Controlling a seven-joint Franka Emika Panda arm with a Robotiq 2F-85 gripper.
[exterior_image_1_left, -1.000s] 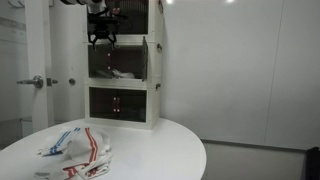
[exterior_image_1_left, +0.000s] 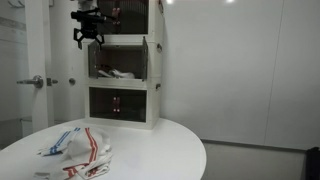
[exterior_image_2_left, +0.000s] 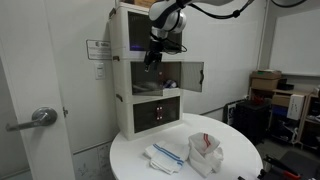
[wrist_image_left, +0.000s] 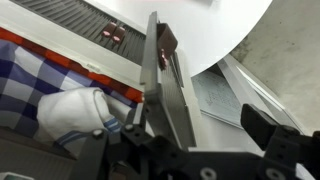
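My gripper (exterior_image_1_left: 89, 36) hangs in front of the upper part of the white cabinet (exterior_image_2_left: 123, 82), its fingers apart and holding nothing. The cabinet's middle compartment (exterior_image_1_left: 105, 60) has its door open; the dark door panel (exterior_image_2_left: 189, 78) swings out to the right. In the wrist view, the door (wrist_image_left: 172, 95) stands on edge below the gripper, lined up with the gap between the fingers; whether it touches them I cannot tell. A white cloth (wrist_image_left: 76, 113) with a dark stripe and a blue-and-red checked cloth (wrist_image_left: 35, 75) lie inside the compartment.
On the round white table (exterior_image_1_left: 165, 150) lie white towels, one blue-striped (exterior_image_2_left: 166, 157) and one red-striped (exterior_image_2_left: 206, 152). The cabinet's lower doors (exterior_image_2_left: 155, 114) are closed. A room door (exterior_image_2_left: 35, 100) stands at the left. Shelves with boxes (exterior_image_2_left: 268, 84) are at the far right.
In exterior view 1 my gripper has moved left across the cabinet front and slightly up. The middle compartment's left door has swung open; the table towels look unchanged.
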